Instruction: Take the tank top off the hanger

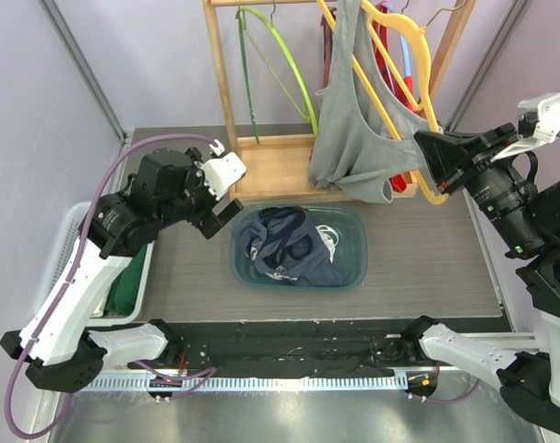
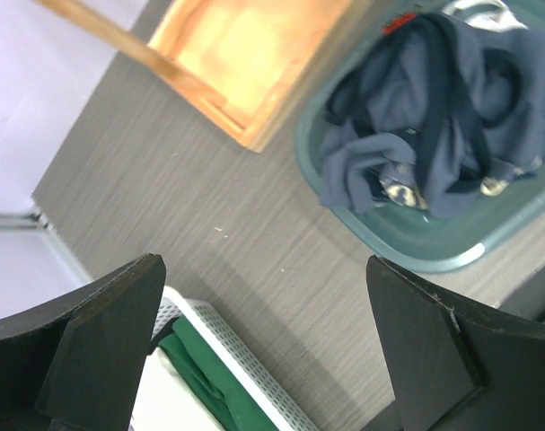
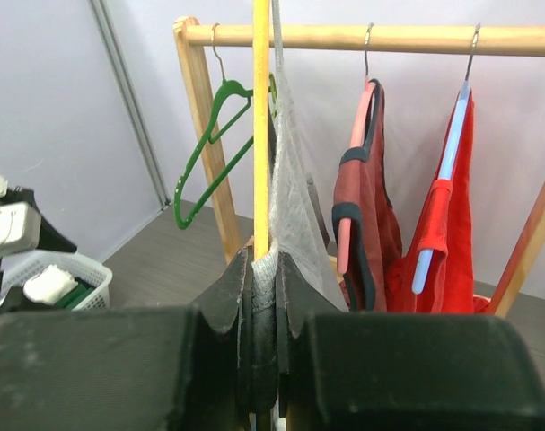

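Note:
A grey tank top (image 1: 344, 129) drapes from a yellow hanger (image 1: 416, 48) at the upper right of the top view. My right gripper (image 1: 434, 164) is shut on the hanger's lower corner. In the right wrist view the yellow hanger (image 3: 260, 135) rises edge-on from between the fingers, with grey cloth (image 3: 294, 206) beside it and bunched at the fingertips (image 3: 290, 274). The cloth's pinched part is mostly hidden. To the left of the bin, my left gripper (image 1: 220, 219) hangs open above the floor, nothing between its fingers.
A wooden rack (image 3: 416, 38) carries green hangers (image 1: 281, 51) and red garments (image 3: 452, 215) on hangers. Below stands a teal bin (image 1: 353, 268) with dark blue clothing (image 1: 289, 245). A white basket (image 2: 245, 364) with green cloth is at left. Bare floor lies between basket and bin.

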